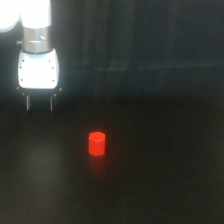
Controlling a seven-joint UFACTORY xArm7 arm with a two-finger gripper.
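A small red block (97, 144) stands on the dark surface near the middle of the camera view, its top face looking hexagonal. My gripper (40, 102) hangs at the upper left, pointing down. Its two thin fingers (28, 101) are spread apart, and only empty space shows between them. A clear gap separates the gripper from the block, which lies to its right and lower in the picture.
The dark floor (160, 170) around the block looks bare, with free room on all sides. A dark curtain-like backdrop (140, 50) fills the back. No other objects show.
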